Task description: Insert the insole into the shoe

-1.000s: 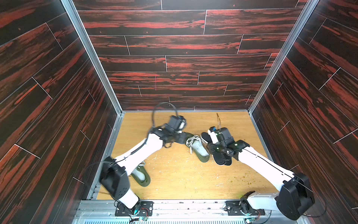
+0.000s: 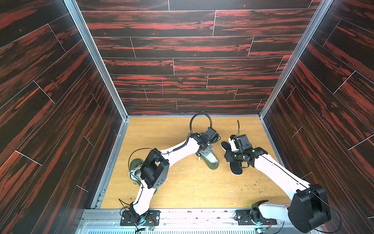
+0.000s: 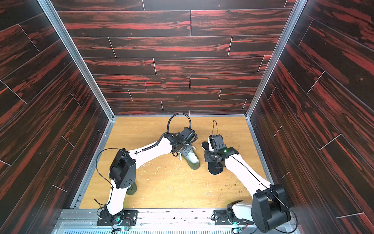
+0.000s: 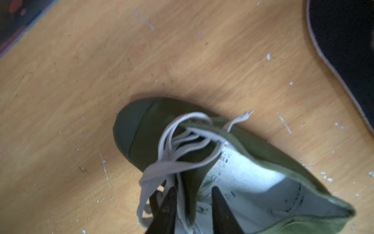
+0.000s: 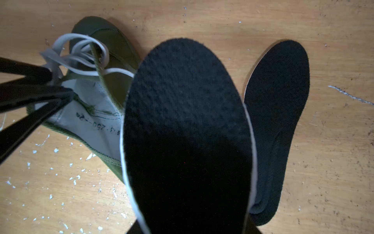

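A green canvas shoe (image 4: pixel 140 124) with loose white laces lies on the table, its opening facing up. My left gripper is over its lace side at the opening; whether it grips anything is unclear. My right gripper (image 2: pixel 230 152) is shut on a black insole (image 5: pixel 185 117), held up to the right of that shoe with the black face up. A second black insole (image 5: pixel 280 93) lies flat on the table beneath and right of the held one.
A second green shoe (image 2: pixel 136 167) lies at the left, partly behind my left arm. The wooden table (image 2: pixel 187 191) is clear at the front middle and along the back.
My left arm has moved right onto the middle shoe, covering its laces in the top left view. My right gripper with the insole has shifted slightly right.
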